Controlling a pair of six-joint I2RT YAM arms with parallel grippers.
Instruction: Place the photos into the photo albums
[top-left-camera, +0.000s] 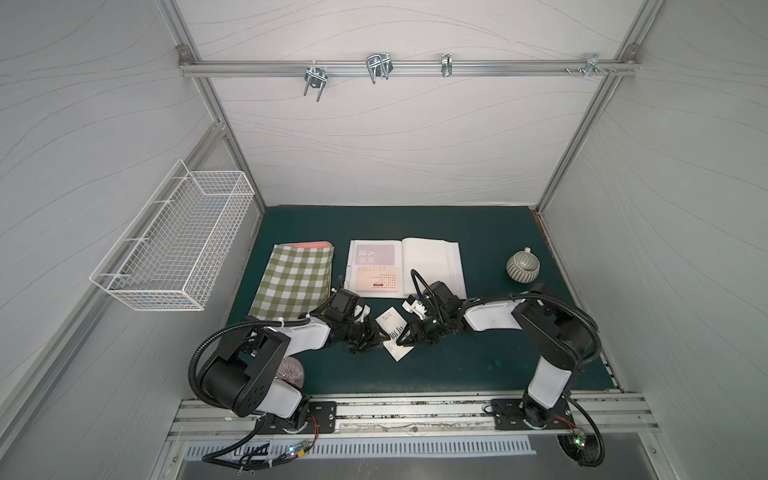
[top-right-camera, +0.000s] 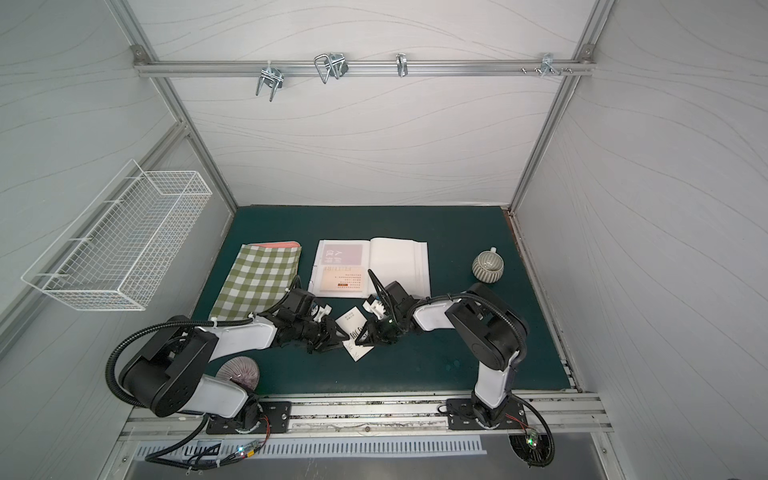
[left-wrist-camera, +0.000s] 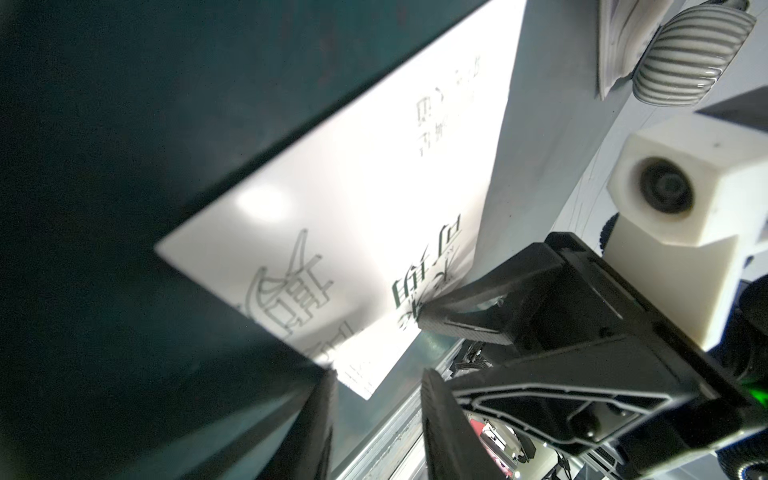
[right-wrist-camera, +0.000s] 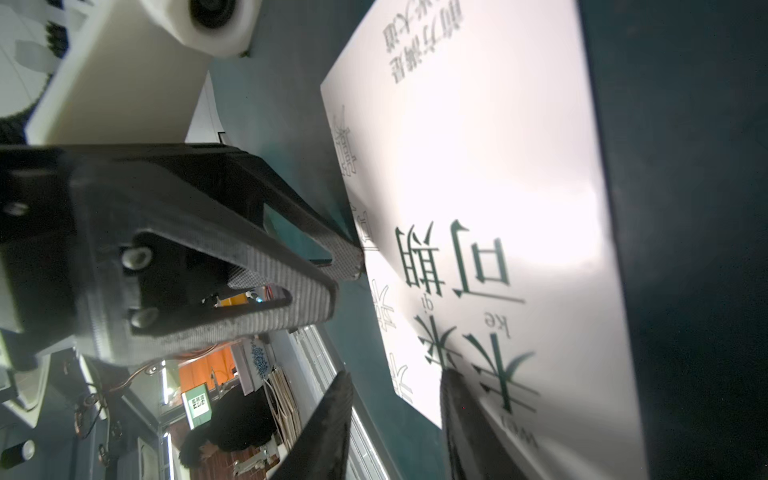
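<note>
A white photo card (top-left-camera: 391, 324) with Chinese lettering lies on the green mat between my two grippers, seen close in both wrist views (left-wrist-camera: 368, 184) (right-wrist-camera: 480, 176). My left gripper (top-left-camera: 376, 340) is at its left side and my right gripper (top-left-camera: 408, 337) at its right, partly over it. In each wrist view fingertips sit at the card's edge, part open, with nothing clearly held. An open photo album (top-left-camera: 430, 264) lies behind, its left page holding a pink and peach printed picture (top-left-camera: 376, 272).
A checked green cloth (top-left-camera: 288, 280) lies at the left, a ribbed cup (top-left-camera: 522, 268) at the back right, a round purple object (top-right-camera: 238, 369) at the front left. A wire basket (top-left-camera: 172, 240) hangs on the left wall. The mat behind the album is clear.
</note>
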